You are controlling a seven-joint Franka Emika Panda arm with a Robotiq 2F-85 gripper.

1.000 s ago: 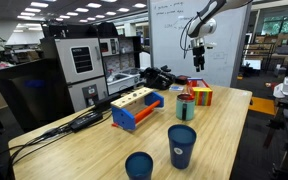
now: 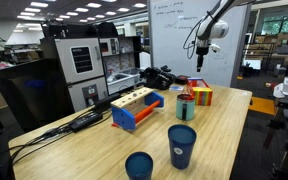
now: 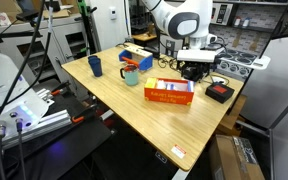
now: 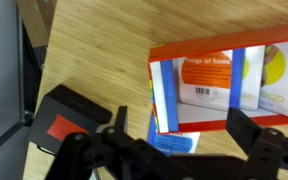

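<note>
A red and yellow open-topped box (image 3: 168, 92) stands on the wooden table, with white, printed packets (image 4: 206, 80) inside it. My gripper hangs over one side of this box in the wrist view, its fingers spread apart and nothing held between them. In exterior view 2 the dark gripper (image 3: 194, 71) is near the box's far rim, beneath the white arm. Exterior view 1 shows the box (image 2: 200, 94) behind a mug; whether the fingers touch it cannot be told.
A teal mug (image 3: 131, 77) and dark blue cups (image 2: 181, 145) stand along the table. A wooden block rack with blue sides (image 2: 137, 107) is nearby. Beside the box sits a black case with a red top (image 3: 220, 90). Bare tabletop (image 3: 189, 132) lies in front of the box.
In exterior view 1 the white arm has changed its pose, its rounded joint above the gripper now farther to the right. The objects on the table have not moved.
</note>
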